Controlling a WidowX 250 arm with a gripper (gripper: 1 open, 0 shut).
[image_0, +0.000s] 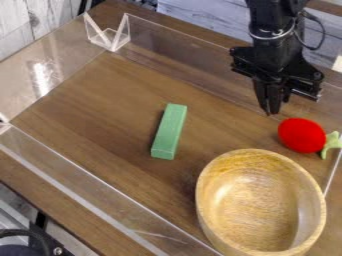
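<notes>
The black gripper (271, 100) hangs in the upper right of the camera view, above and left of a red object with a pale green top (301, 134), likely a toy vegetable. I cannot tell how far its fingers are apart. A green block (168, 131) lies mid-table. A large tan bowl (261, 205) sits at the lower right.
Clear plastic walls (136, 42) edge the wooden table (94, 120). The left and middle of the table are mostly bare.
</notes>
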